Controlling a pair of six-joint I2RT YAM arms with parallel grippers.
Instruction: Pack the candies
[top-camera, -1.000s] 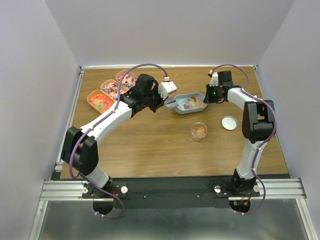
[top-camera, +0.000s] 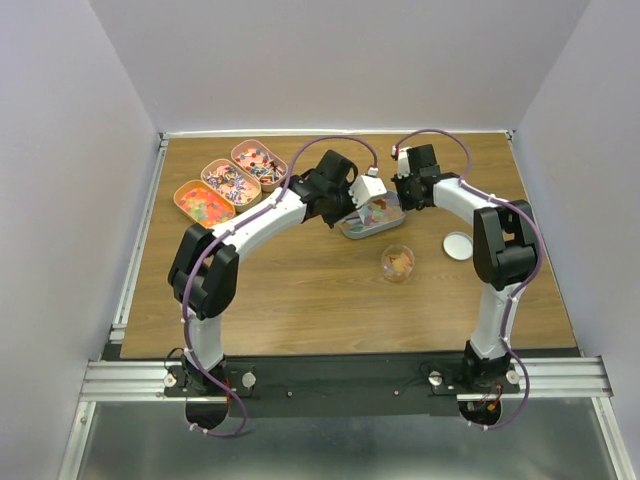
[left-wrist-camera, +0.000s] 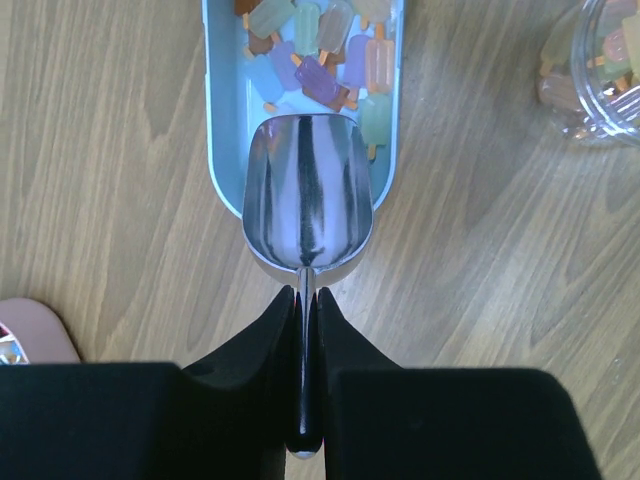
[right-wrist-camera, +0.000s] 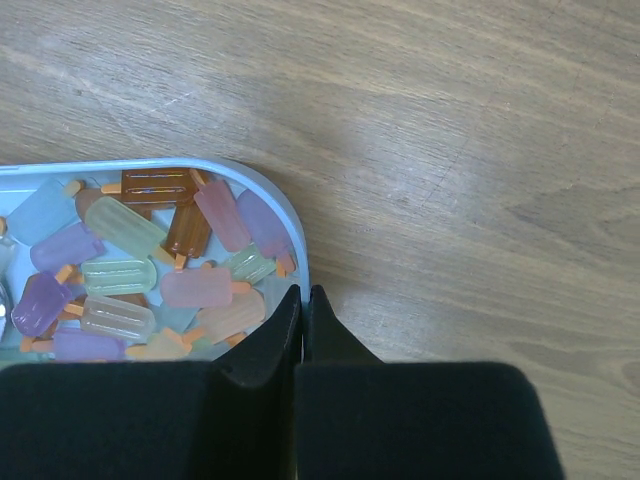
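A light blue tray (top-camera: 369, 228) of popsicle-shaped candies sits at the upper middle of the table. My left gripper is shut on the handle of a metal scoop (left-wrist-camera: 307, 190), whose bowl hangs over the tray's near end, hiding part of it. My right gripper is shut at the curved rim of the tray's other end (right-wrist-camera: 240, 175); whether the thin rim is between its fingers is hard to tell. A clear jar (top-camera: 397, 262) of candies stands just below the tray.
Three coloured containers (top-camera: 203, 205) of small pieces stand at the back left. A white round lid (top-camera: 457, 246) lies right of the jar. The front of the table is clear.
My left arm has moved rightward with the scoop, over the tray. My right arm has moved left, and the tray has shifted left and turned slightly.
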